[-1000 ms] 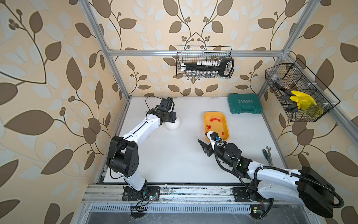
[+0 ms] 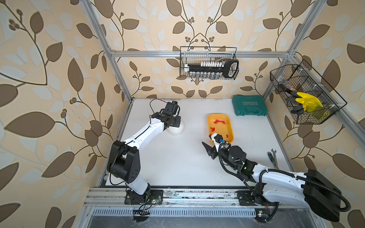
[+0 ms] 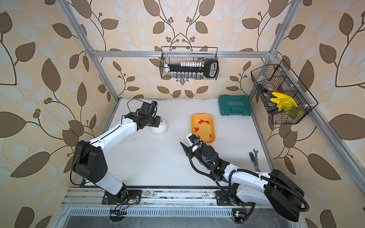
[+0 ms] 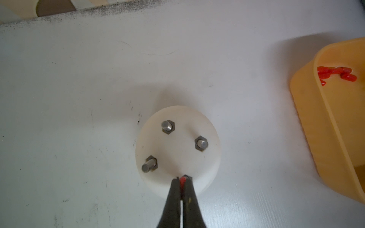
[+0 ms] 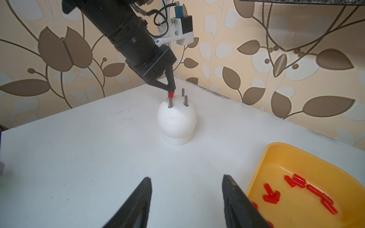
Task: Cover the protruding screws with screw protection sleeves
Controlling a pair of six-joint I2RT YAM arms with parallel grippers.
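A white domed base stands on the table with several bare upright screws in it; one screw (image 4: 149, 165) sticks up at the dome's left in the left wrist view. My left gripper is shut on a red sleeve (image 5: 171, 94), held at the dome's near screw. How far the sleeve is over that screw, I cannot tell. More red sleeves (image 5: 298, 180) lie loose in the orange tray (image 5: 270, 152). Beside the tray's near end, well apart from the dome, my right gripper is open with nothing between its fingers.
At the back right lies a green case (image 2: 249, 105). A wrench and a screwdriver (image 2: 272, 157) rest near the right edge. Wire baskets (image 2: 208, 62) hang on the frame above. Bare table separates the dome from the tray.
The left arm has shifted slightly rightward and down in the picture, over the dome. No movement shows in the right arm or the tray.
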